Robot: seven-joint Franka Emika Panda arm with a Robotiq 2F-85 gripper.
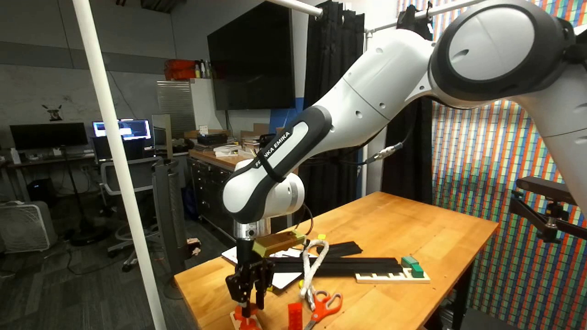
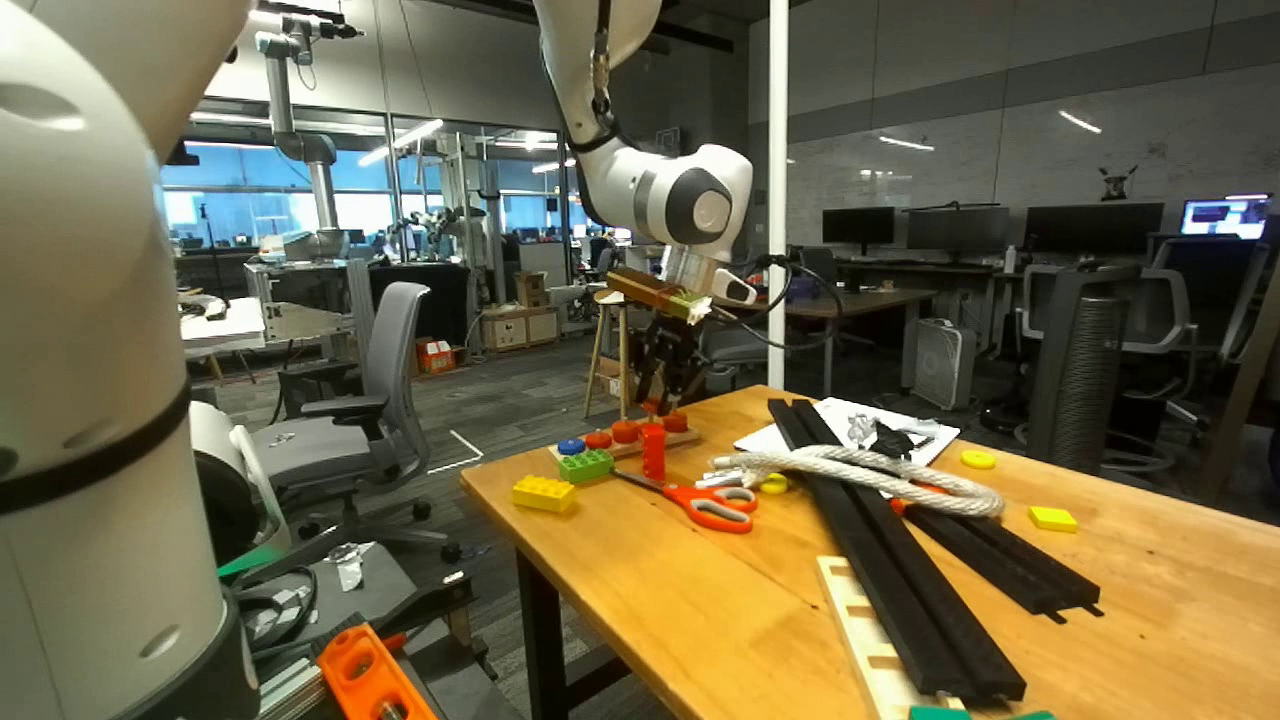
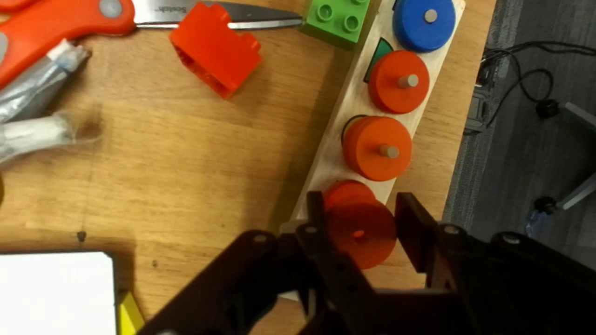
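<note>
A light wooden board [image 3: 313, 181] lies near the table's edge, carrying a blue disc [image 3: 416, 30] and orange-red discs, among them a red-orange disc [image 3: 391, 95] and an orange disc [image 3: 366, 148], with wooden pegs through their centers. Toward the board's near end, my gripper is shut on another orange-red disc [image 3: 360, 237], its center hole showing. That held disc sits above and partly covers a further red disc [image 3: 349, 191]. Whether the two touch is unclear. In the first exterior view the gripper [image 1: 250, 302] points down over the board's end.
Left of the board, a red brick [image 3: 215, 50], a green brick [image 3: 338, 22] and orange scissors [image 3: 67, 16] lie close by. A yellow brick [image 2: 543, 493], black rails [image 2: 888, 564] and white rope [image 2: 864, 468] are also on the table. Bare wood separates the whiteboard [image 3: 56, 293] from the board.
</note>
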